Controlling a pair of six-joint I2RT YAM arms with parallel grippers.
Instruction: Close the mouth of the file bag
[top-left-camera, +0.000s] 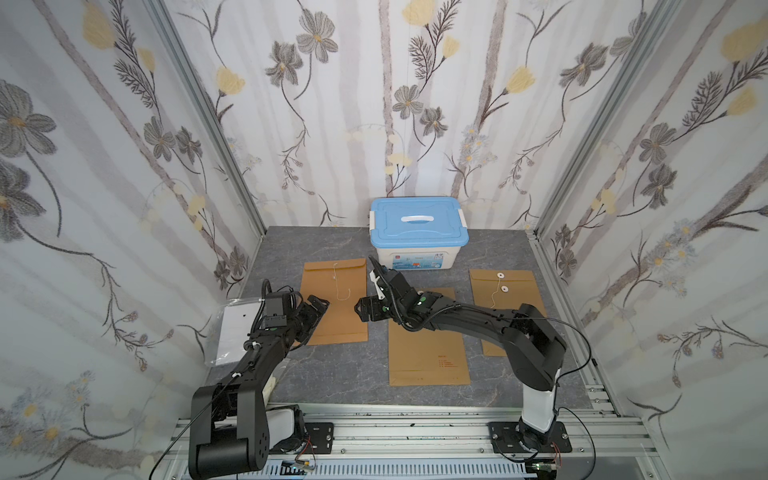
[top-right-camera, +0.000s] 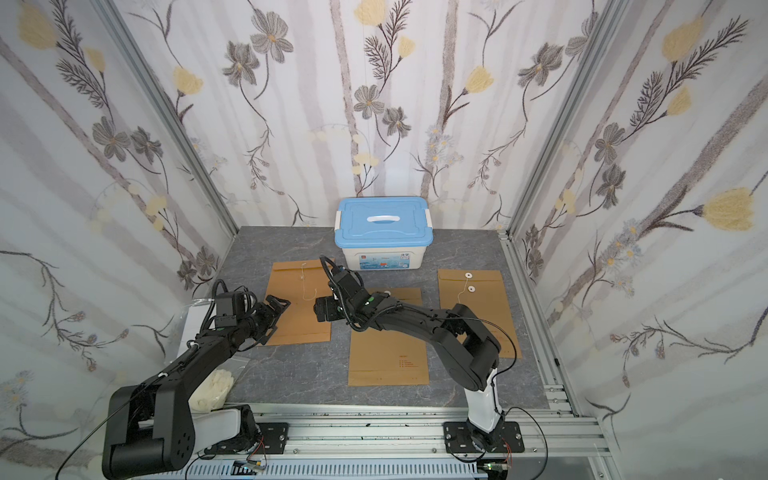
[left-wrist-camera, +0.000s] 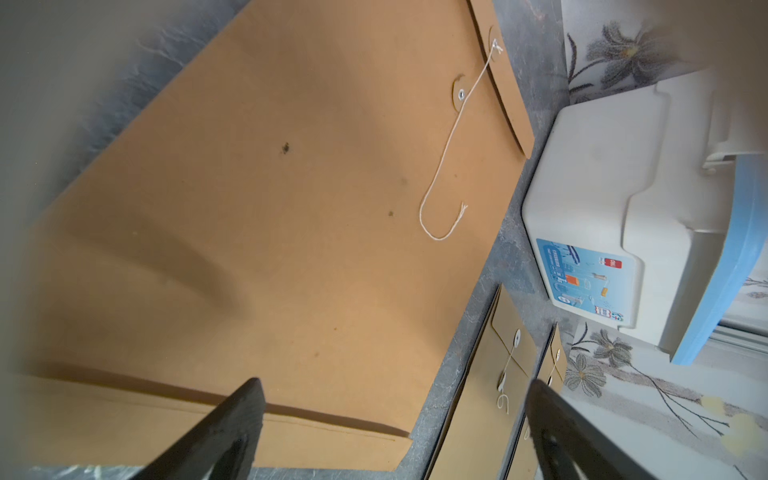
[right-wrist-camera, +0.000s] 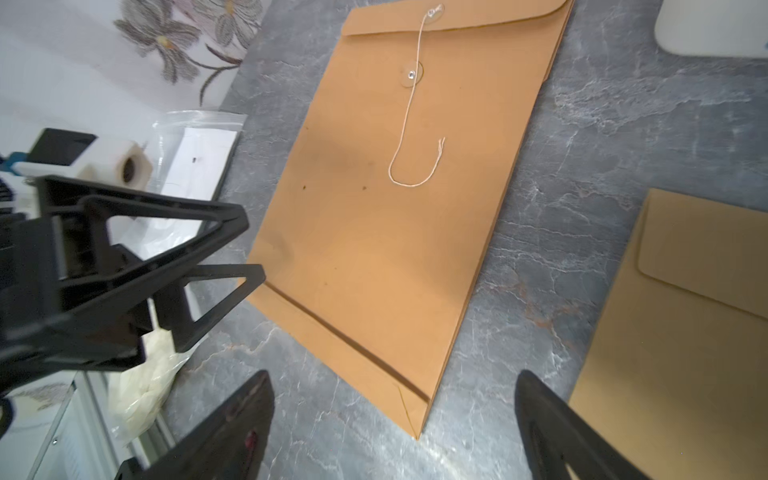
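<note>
The brown file bag (right-wrist-camera: 384, 232) lies flat on the left side of the table. Its flap (right-wrist-camera: 496, 17) is folded down at the far end, and a white string (right-wrist-camera: 404, 120) hangs from the flap's button across the body button (right-wrist-camera: 411, 74). The string's loose end curls on the bag's face, not wound round the buttons as far as shows. Over the bag's left side, my left gripper is open and empty. My right gripper (top-left-camera: 368, 288) stands open above the bag's right edge, also empty.
A white box with a blue lid (top-left-camera: 418, 220) stands at the back. Right of the bag lie a second brown bag (top-left-camera: 428, 352) and a third one (top-left-camera: 505, 288). A clear plastic pouch (top-left-camera: 232, 332) is at the left edge. Bare grey table (right-wrist-camera: 544, 240) separates the nearer bags.
</note>
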